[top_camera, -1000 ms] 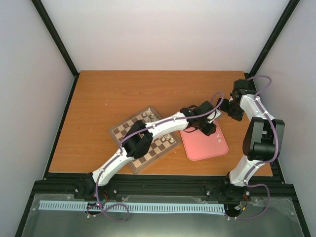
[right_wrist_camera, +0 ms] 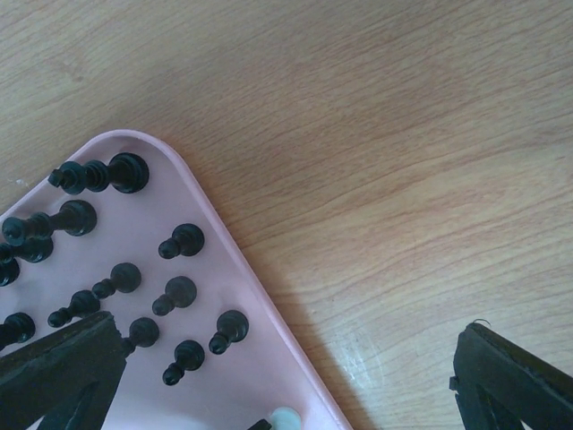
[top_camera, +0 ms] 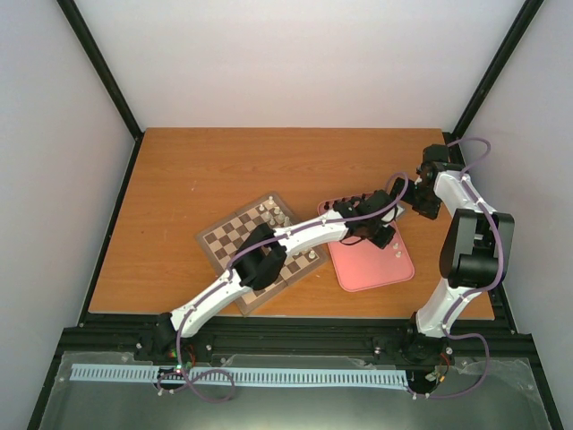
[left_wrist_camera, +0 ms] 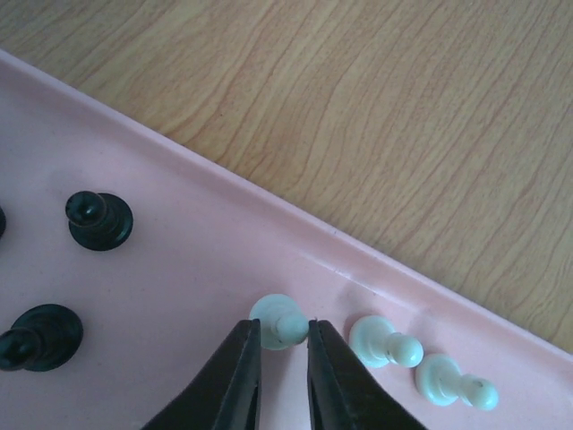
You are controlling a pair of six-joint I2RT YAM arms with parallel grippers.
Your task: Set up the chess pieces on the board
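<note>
In the left wrist view, a white pawn (left_wrist_camera: 279,321) stands in the pink tray (left_wrist_camera: 210,179), right at the tips of my left gripper. The fingers are part open, one finger on each side of the pawn's head, and a gap shows between them; contact is unclear. Two more white pawns (left_wrist_camera: 385,340) stand just to the right. My right gripper hangs wide open and empty past the tray's far right side. The chessboard (top_camera: 219,244) lies left of the tray, partly covered by my left arm, with several light pieces (top_camera: 276,211) on it.
Several black pieces (right_wrist_camera: 186,240) stand in the tray, among them a black pawn (left_wrist_camera: 100,221) left of my left gripper. Beside the white pawn runs the tray's raised rim (left_wrist_camera: 358,240). Bare wooden table (top_camera: 206,170) stretches across the back and left.
The right arm has stayed put.
</note>
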